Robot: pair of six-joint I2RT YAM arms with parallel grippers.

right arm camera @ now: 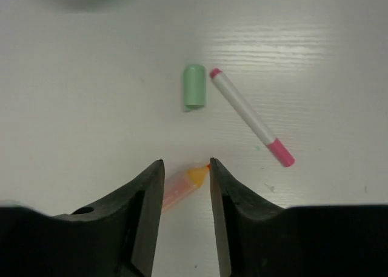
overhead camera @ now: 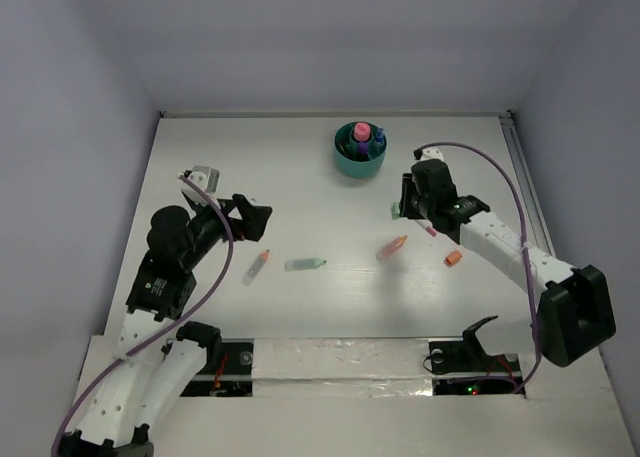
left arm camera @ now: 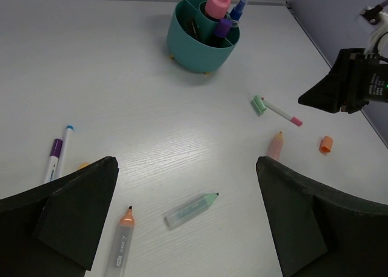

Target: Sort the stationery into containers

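Note:
A teal divided holder (overhead camera: 345,157) at the back holds pink, purple and blue items. My left gripper is open and empty above the left side, over pens (left arm camera: 53,162), a grey marker (left arm camera: 120,246) and a light-green marker (left arm camera: 188,210). My right gripper hangs over the right side, fingers part open, nothing visible held; an orange-tipped marker (right arm camera: 179,187) shows beneath it, with a green piece (right arm camera: 194,86) and a pink-white pen (right arm camera: 245,112) ahead.
A small orange piece (overhead camera: 453,258) lies at the right. The table's centre (overhead camera: 300,207) is clear. Walls bound both sides and the back.

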